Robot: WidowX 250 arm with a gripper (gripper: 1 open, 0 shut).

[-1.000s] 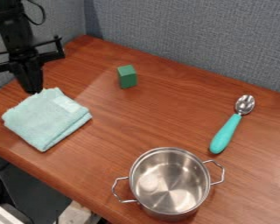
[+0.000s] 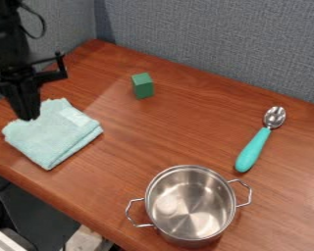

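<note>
My black gripper hangs at the upper left, its tip just above the back-left part of a folded pale-blue cloth. The dark shape hides how the fingers stand, and I cannot tell whether anything is between them. A small green block stands toward the back. A steel pot with two handles is at the front. A spoon with a teal handle lies on the right.
The wooden table has clear room in the middle. Grey padded walls border it at the back.
My gripper has moved a little to the left and down over the last second. The cloth, block, pot and spoon look unchanged.
</note>
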